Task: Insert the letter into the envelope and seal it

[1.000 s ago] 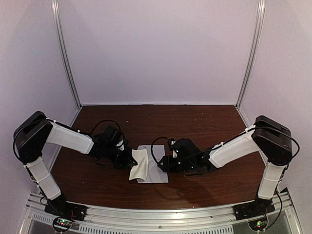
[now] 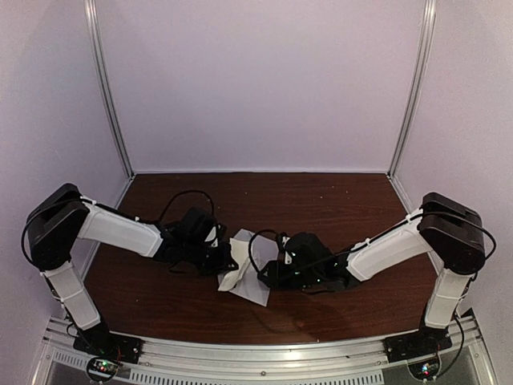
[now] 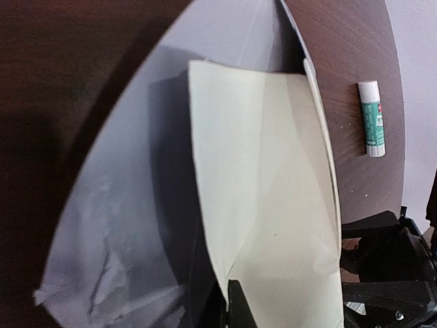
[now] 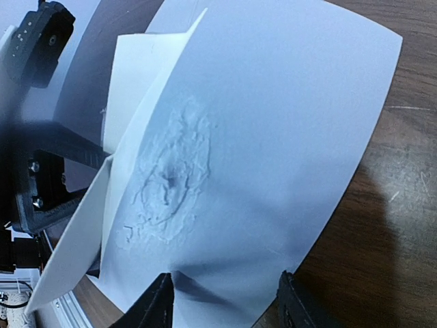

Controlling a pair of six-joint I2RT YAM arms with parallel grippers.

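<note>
A grey-white envelope (image 2: pixel 256 293) lies on the table between the grippers, with a patch of smeared glue (image 4: pixel 171 178) on its surface in the right wrist view. A cream folded paper (image 3: pixel 280 178) stands partly raised along it. My left gripper is shut at the cream paper's edge; whether paper is between its fingertips is hard to see. My right gripper is over the envelope's near edge, fingers apart with nothing visible held between them.
A glue stick (image 3: pixel 372 119) lies on the table beyond the paper in the left wrist view. The back and sides of the wooden table (image 2: pixel 321 200) are clear.
My left gripper has moved toward the back and right. The cream paper has lifted and shifted with it, and the envelope has turned slightly. The right arm is nearly still.
</note>
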